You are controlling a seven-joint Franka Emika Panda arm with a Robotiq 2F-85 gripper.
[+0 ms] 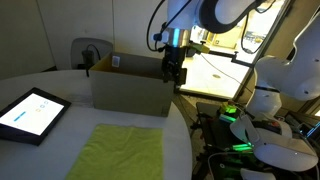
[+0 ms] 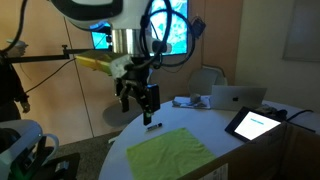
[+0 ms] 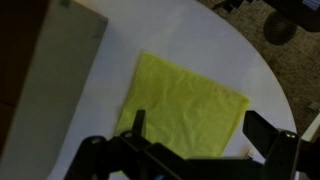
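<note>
A yellow-green cloth (image 1: pixel 118 152) lies flat on the white table, with my gripper (image 1: pixel 174 78) above and apart from it. From the wrist, the cloth (image 3: pixel 175 95) spreads out below my gripper, whose dark fingers stand wide apart with nothing held between them. In the second exterior view the open gripper (image 2: pixel 138 106) hangs in the air above the level of the cloth (image 2: pixel 168 155). The gripper's underside and part of the cloth are hidden by its own body in the wrist view.
A grey-brown open box (image 1: pixel 130 94) stands behind the cloth, near the gripper. A lit tablet (image 1: pixel 32 115) lies at the left. In the second exterior view, a laptop (image 2: pixel 237 97) stands at the far side and a small marker-like item (image 2: pixel 153 127) lies near the table edge.
</note>
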